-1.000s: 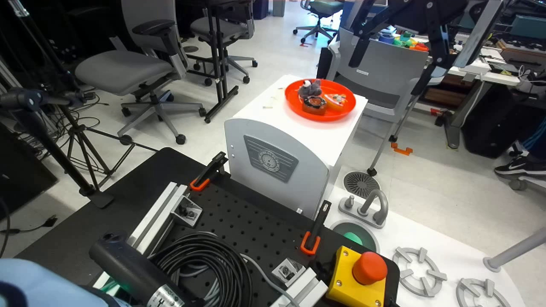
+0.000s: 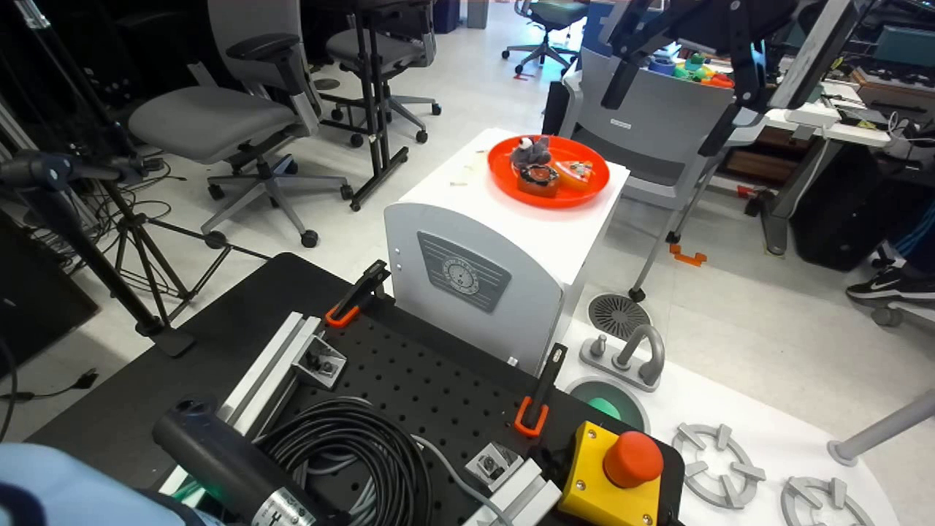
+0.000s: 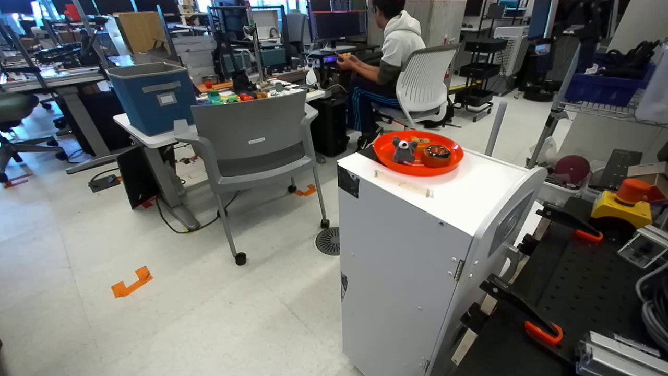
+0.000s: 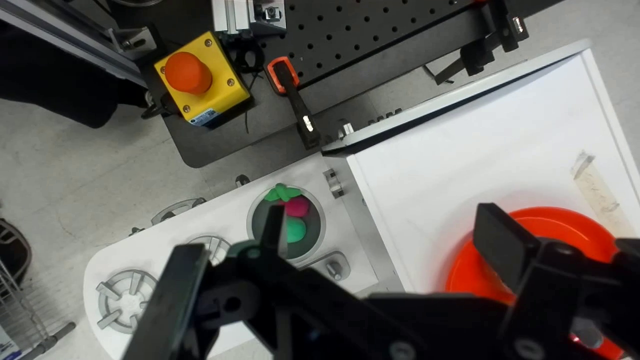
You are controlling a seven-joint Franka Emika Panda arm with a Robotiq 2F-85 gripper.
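Observation:
Hanging over the far side of the white cabinet, my gripper [image 2: 663, 126] has its fingers spread wide and nothing between them. In the wrist view one finger [image 4: 504, 243] hides part of the red plate [image 4: 555, 216]. On the cabinet top, this plate [image 2: 561, 200] bears a grey plush animal [image 3: 404, 150], a brown round toy [image 3: 436, 154] with a dark top, and an orange and white piece [image 2: 575, 172]. A small sink [image 4: 258, 222] holds a green leafy toy [image 4: 282, 192], a pink one [image 4: 297, 207] and a teal round one [image 4: 294, 230].
Beside the cabinet lies a white toy counter with burners [image 2: 719, 464] and a grey faucet [image 2: 644, 352]. A yellow box with a red button [image 2: 632, 459], clamps and coiled cables [image 2: 350, 451] stand on the black table. The cabinet top is bare [image 3: 476, 188] towards the table.
My gripper has moved slightly, at about the same height. The plate and its toys stay where they were.

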